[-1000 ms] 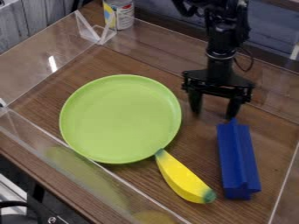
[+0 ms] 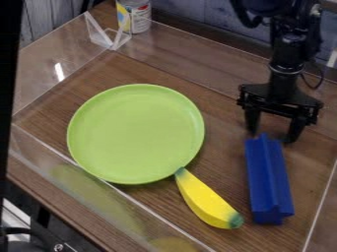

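Note:
The black gripper (image 2: 277,118) is low over the wooden table at the right, just behind the blue block (image 2: 269,182); whether its fingers are open or shut is hard to tell. A green plate (image 2: 134,132) lies left of centre, and a yellow toy banana (image 2: 208,200) lies at its lower right, left of the blue block.
A can (image 2: 133,17) and a clear plastic piece (image 2: 105,31) sit at the back left. Clear walls edge the table at left and front. The table behind the plate is clear.
The gripper has shifted to the right, away from the plate's side. The plate, banana and blue block look unmoved.

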